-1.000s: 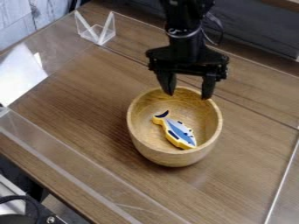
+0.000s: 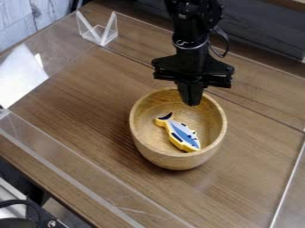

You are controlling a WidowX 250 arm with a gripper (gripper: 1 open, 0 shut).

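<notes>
A wooden bowl [image 2: 148, 146] sits on the table, holding a small yellow, white and blue fish toy [image 2: 181, 134] that lies on its bottom. The black gripper [image 2: 192, 96] hangs over the back rim of the bowl, above the fish. Its fingers are closer together than their widest, and I cannot tell clearly whether anything is between them; the fish is apart from them, below.
Bare wooden table [image 2: 84, 107] surrounds the bowl. A clear plastic holder [image 2: 98, 31] stands at the back left. Clear strips run along the table's left edge, and a dark panel is behind the arm.
The gripper's fingers are much closer together than about a second ago, still over the back of the bowl. The bowl and fish have not visibly moved.
</notes>
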